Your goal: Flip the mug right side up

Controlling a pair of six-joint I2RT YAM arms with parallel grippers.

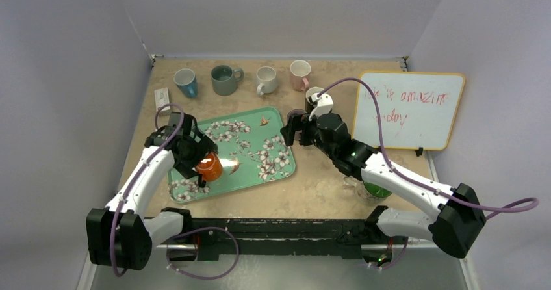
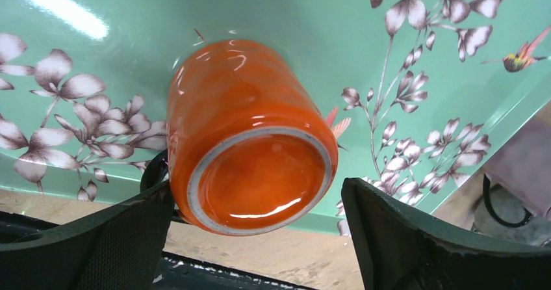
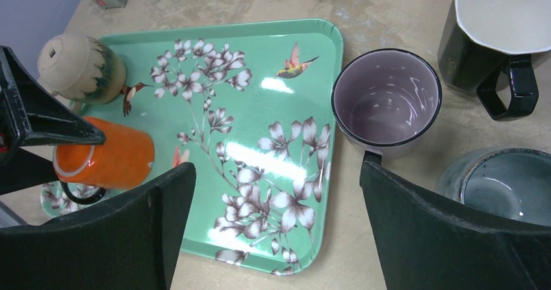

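Note:
The orange mug (image 1: 210, 167) lies tipped on the green tray (image 1: 250, 179), its base ring facing my left gripper (image 1: 207, 165). In the left wrist view, the base of the mug (image 2: 260, 183) sits between the open fingers; the left finger (image 2: 130, 238) is against or very near its side, while a gap shows on the right. Part of its black handle (image 2: 154, 170) pokes out at the left finger. My right gripper (image 1: 290, 129) hangs open and empty near the tray's right edge, above a mauve mug (image 3: 388, 101).
A beige mug (image 3: 84, 69) sits at the tray's left end, beyond my left fingers. Several mugs line the back, including a blue one (image 1: 185, 82). The whiteboard (image 1: 409, 108) is at right. Most of the tray's middle is clear.

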